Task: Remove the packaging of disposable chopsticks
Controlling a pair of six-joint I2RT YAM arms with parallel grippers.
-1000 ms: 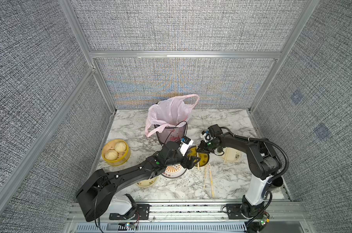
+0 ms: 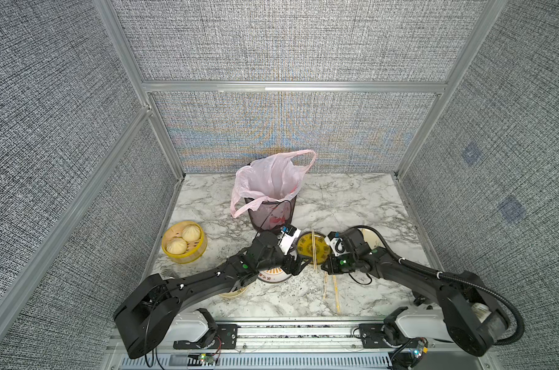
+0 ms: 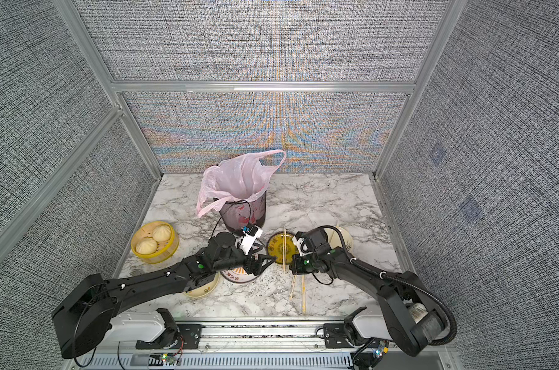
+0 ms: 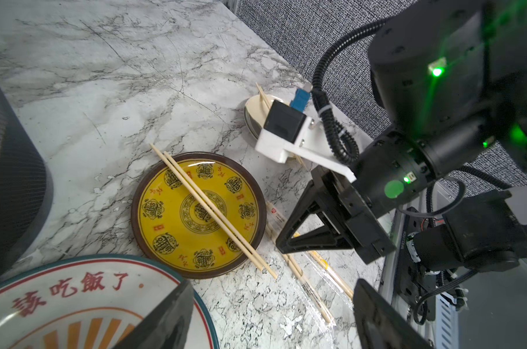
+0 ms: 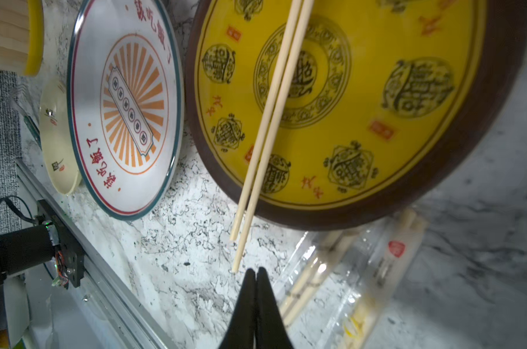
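Note:
Two bare chopsticks [image 4: 215,214] lie across the yellow plate [image 4: 153,192], their near ends over its rim. Two pairs still in clear wrappers [image 4: 301,276] [image 5: 385,261] rest on the marble table just in front of that plate. My left gripper stands part open, its fingers [image 4: 164,320] apart with nothing between them; it is over the white plate's right side. My right gripper is shut, nothing showing between its fingertips. It hangs close to the yellow plate's front right edge, near the wrapped chopsticks.
Behind stands a dark mesh bin [image 2: 272,217] lined with a pink bag [image 2: 273,175]. A white plate [image 5: 176,58] and a steamer of buns [image 2: 184,252] are left. A bowl [image 4: 253,110] is at the right. The back right table [image 2: 347,197] is clear.
My right gripper has come forward and down from the yellow plate's far right side to its front right edge. The left gripper has shifted slightly left and down. The chopsticks look unmoved.

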